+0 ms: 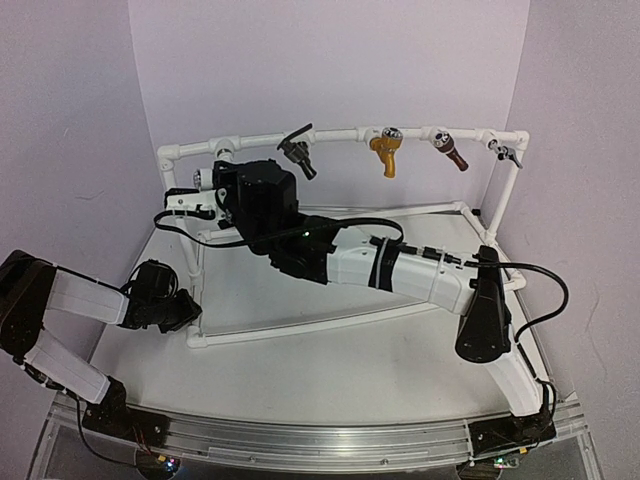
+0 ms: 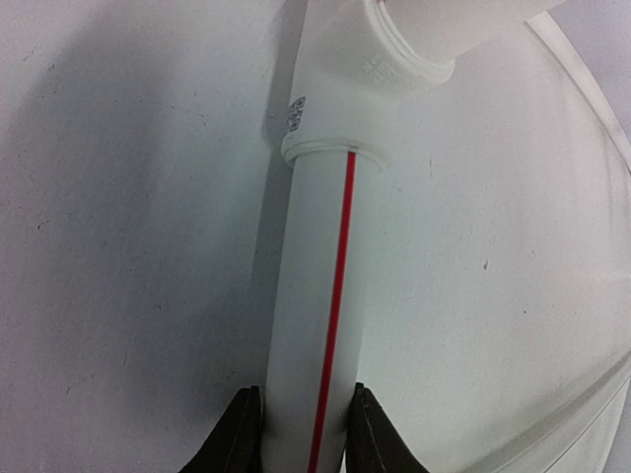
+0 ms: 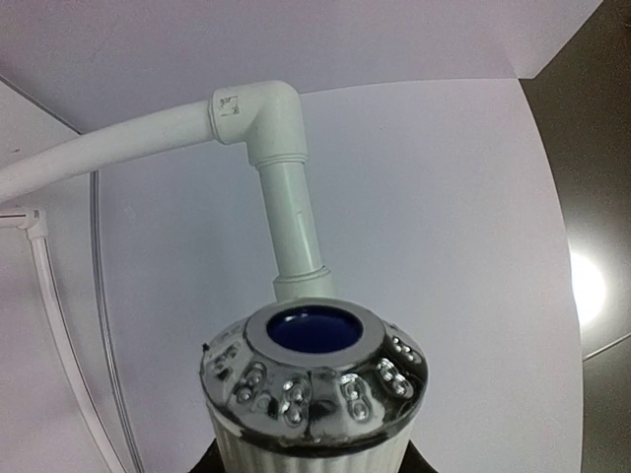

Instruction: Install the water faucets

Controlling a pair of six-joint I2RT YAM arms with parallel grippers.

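Observation:
My right gripper is shut on a faucet (image 3: 314, 379) with a white ribbed body, a chrome collar and a dark blue top. In the top view that faucet (image 1: 203, 179) is mostly hidden by the right hand, near the frame's upper left. Beyond it, the right wrist view shows a white tee fitting (image 3: 305, 286) on the pipe, seemingly apart from the faucet. Low on the frame's left side, my left gripper is shut around a white pipe (image 2: 314, 286) with a red stripe.
Along the top rail (image 1: 262, 140) hang a dark faucet (image 1: 298, 153), a yellow faucet (image 1: 387, 152), a brown faucet (image 1: 450, 149) and a silver faucet (image 1: 505, 152). The right forearm (image 1: 400, 272) crosses in front of the frame. The table (image 1: 330, 370) in front is bare.

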